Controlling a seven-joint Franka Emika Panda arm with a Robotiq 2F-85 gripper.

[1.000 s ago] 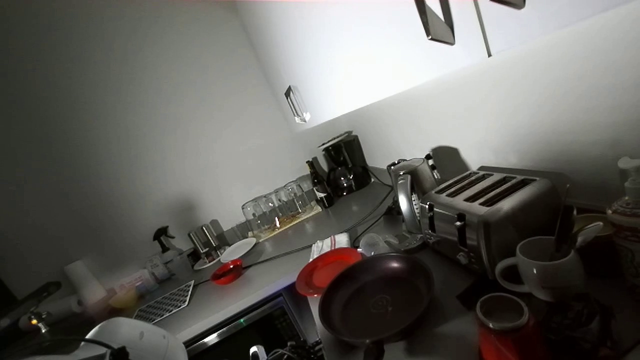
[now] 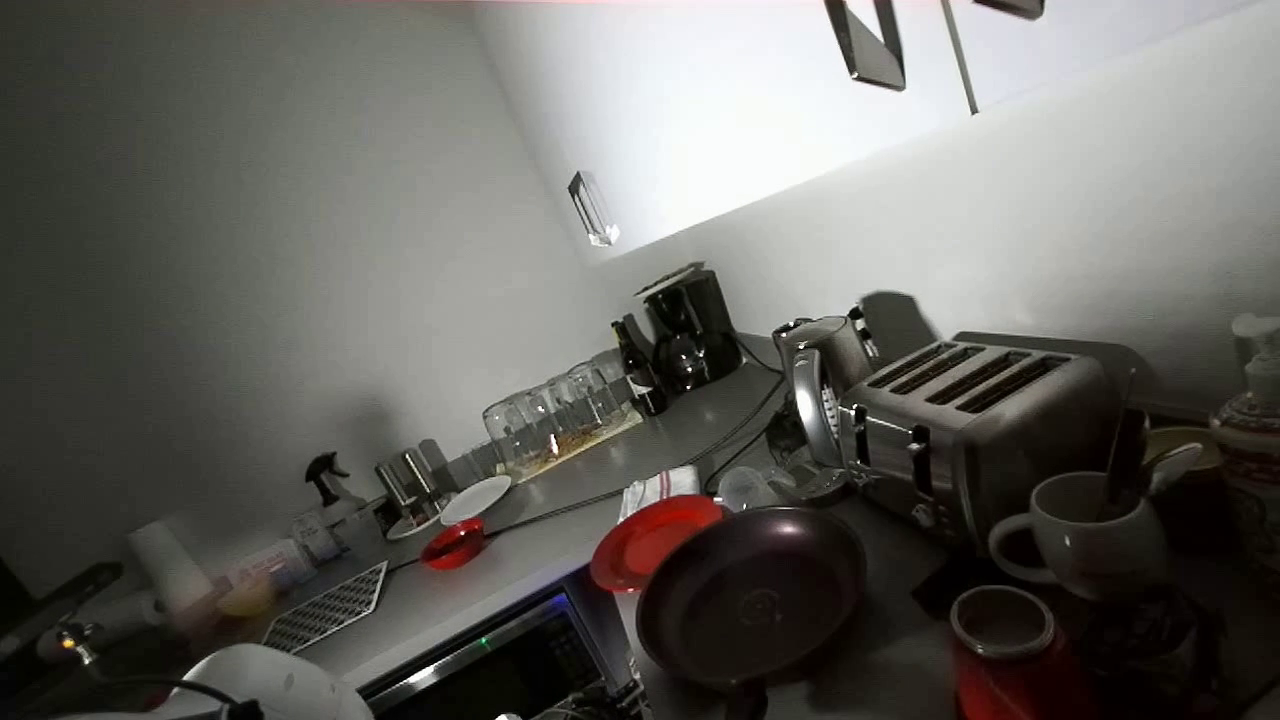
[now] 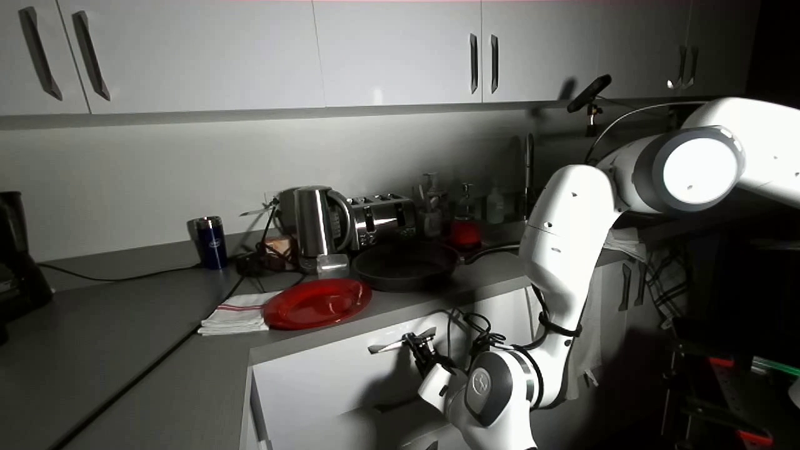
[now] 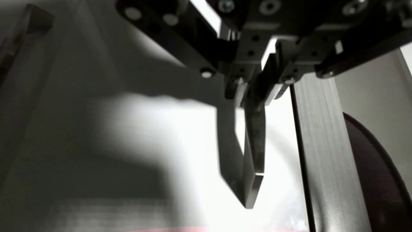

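A drawer handle (image 3: 387, 347), a flat metal bar, sits on the white drawer front (image 3: 300, 367) below the counter. My gripper (image 3: 417, 342) is around the bar, which sticks out on both sides of it. Seen from the wrist, the gripper is shut on the handle (image 4: 255, 143), whose long tapered end extends downward past the fingers. Whether the drawer stands slightly out from the cabinet I cannot tell. Exterior view 1 hides the handle and fingers below its lower edge.
Above the drawer, a red plate (image 3: 319, 303) and a dark pan (image 3: 405, 266) lie near the counter edge (image 4: 328, 154). Another handle (image 4: 23, 38) is on the left in the wrist view. A kettle (image 3: 311, 221) and toaster (image 3: 382, 220) stand farther back.
In exterior view 1 the white arm shell and the pale part at the bottom edge have shifted slightly downward. The counter items look unmoved.
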